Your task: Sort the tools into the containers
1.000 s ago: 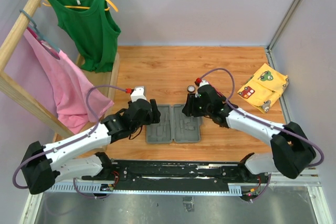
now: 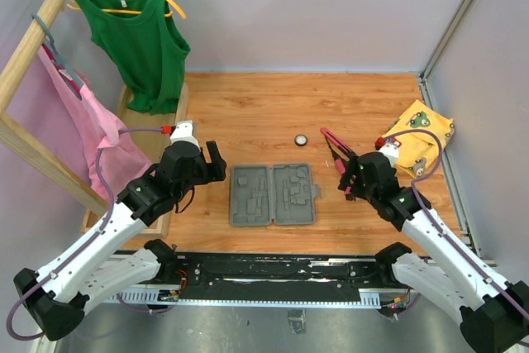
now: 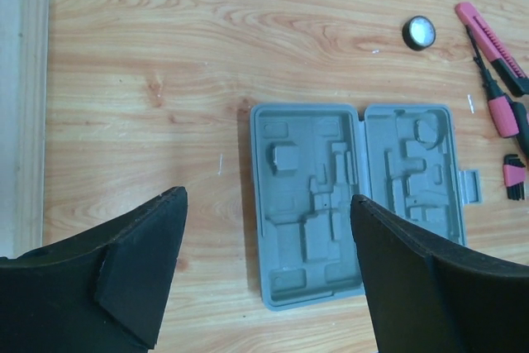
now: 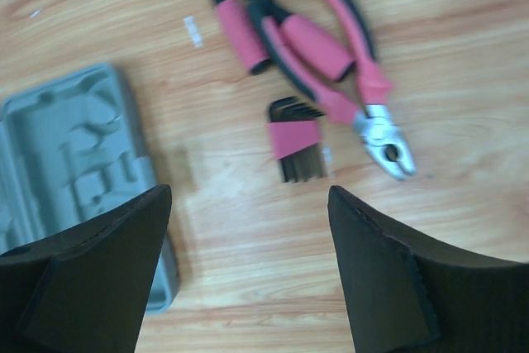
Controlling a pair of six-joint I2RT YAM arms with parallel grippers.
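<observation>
An open grey tool case [image 2: 251,196] with empty moulded slots lies front centre. Right of it lie pink-and-black tools: a cutter [image 3: 488,39], screwdrivers [image 4: 240,35], pliers [image 4: 372,88] and a hex key set [image 4: 293,138]. A small round black-rimmed item [image 3: 418,32] lies above the case. My left gripper [image 2: 213,163] is raised left of the case, open with nothing between its fingers. My right gripper is open above the tools, nothing between its fingers.
A wooden rack with a green top [image 2: 145,47] and pink garment stands at the left. A yellow patterned cloth [image 2: 434,126] lies at the right. The back middle of the table is clear.
Both arms have moved apart from over the case: the left one to the left, the right one to the right over the tools.
</observation>
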